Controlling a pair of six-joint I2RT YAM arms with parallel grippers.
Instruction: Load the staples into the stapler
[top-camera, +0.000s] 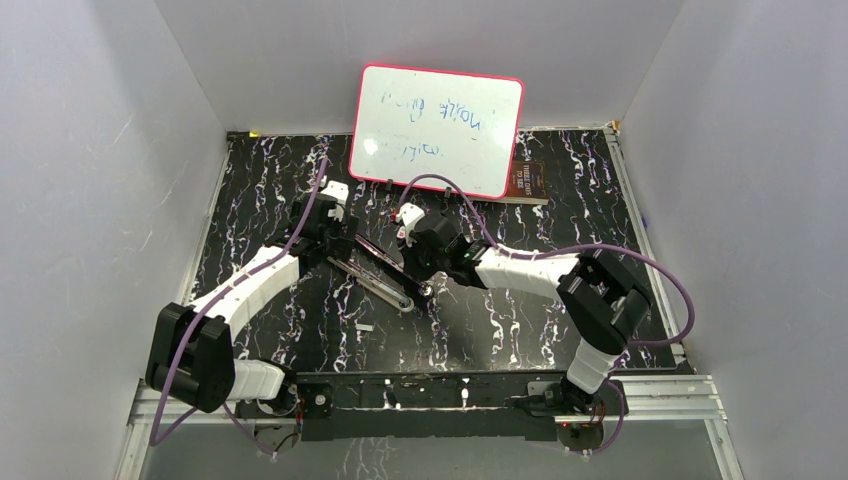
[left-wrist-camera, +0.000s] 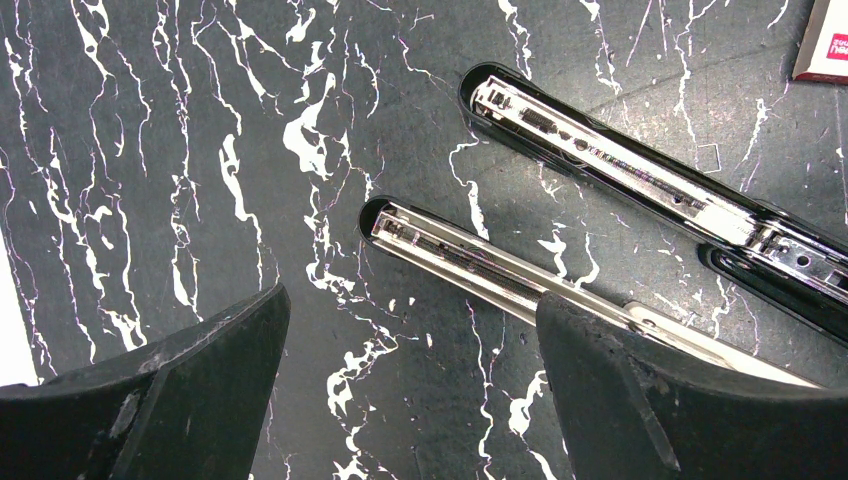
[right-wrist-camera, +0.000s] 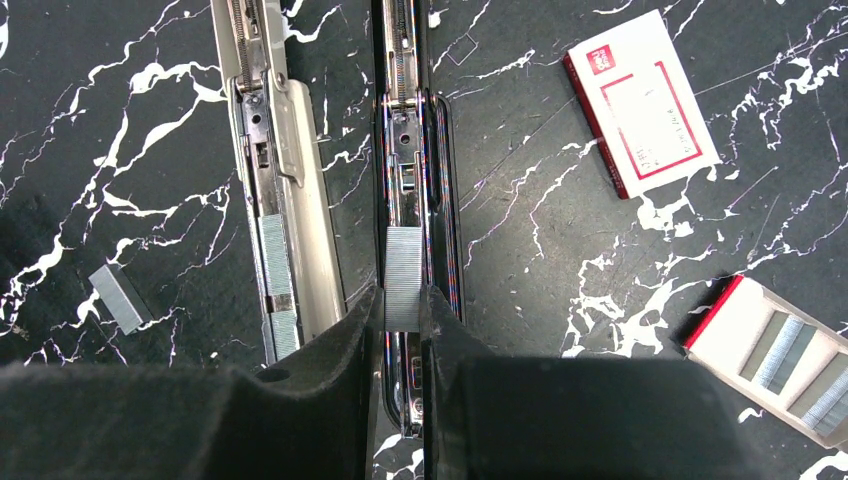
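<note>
In the right wrist view a silver staple strip (right-wrist-camera: 403, 280) is pinched at its near end by my right gripper. It lies in line with the channel of the opened black stapler (right-wrist-camera: 443, 180); whether it rests in the channel or hovers just above cannot be told. Beside that stapler lies an opened cream stapler (right-wrist-camera: 312, 215) with staples (right-wrist-camera: 275, 255) in its channel. My left gripper stands open over the table, the cream stapler's far end beyond its fingers. From above, both grippers hide parts of the staplers.
One short loose staple strip (right-wrist-camera: 121, 298) lies left of the cream stapler. To the right are a closed white-and-red box (right-wrist-camera: 645, 110) and an open box (right-wrist-camera: 725, 345) holding staple strips. A whiteboard (top-camera: 437, 130) leans at the back, near a book (top-camera: 527, 181).
</note>
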